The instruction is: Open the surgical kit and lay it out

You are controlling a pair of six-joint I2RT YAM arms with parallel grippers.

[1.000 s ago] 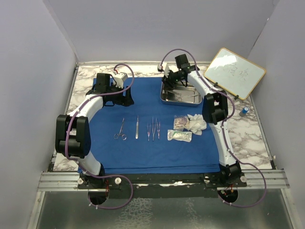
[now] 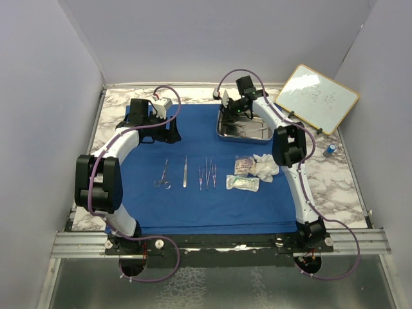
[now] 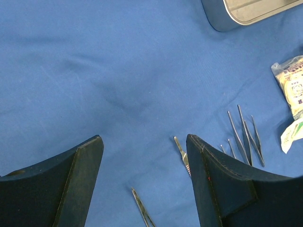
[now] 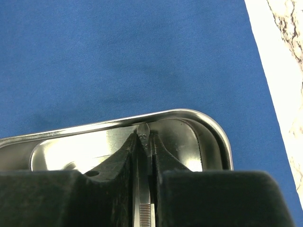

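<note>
In the right wrist view, a slim metal instrument with a ribbed handle [image 4: 145, 215] lies in the steel tray [image 4: 180, 113]. My right gripper reaches into that tray, its fingers close on either side of the instrument; whether they press on it cannot be told. My left gripper stands open over bare blue cloth, empty. Laid out on the cloth in the top view are scissors [image 2: 162, 184], a scalpel handle [image 2: 185, 174], several tweezers [image 2: 208, 172], a white packet [image 2: 243, 183], a bag of cotton balls [image 2: 244, 166] and crumpled white gauze or gloves [image 2: 264, 168].
A whiteboard [image 2: 317, 96] leans at the back right, behind a small blue-capped bottle [image 2: 329, 150] on the marble top. The blue cloth [image 2: 199, 212] is clear along its front and at its back left of centre.
My right gripper has come down slightly into the tray, and its fingers appear nearer each other. The left arm and the laid-out items have stayed put.
</note>
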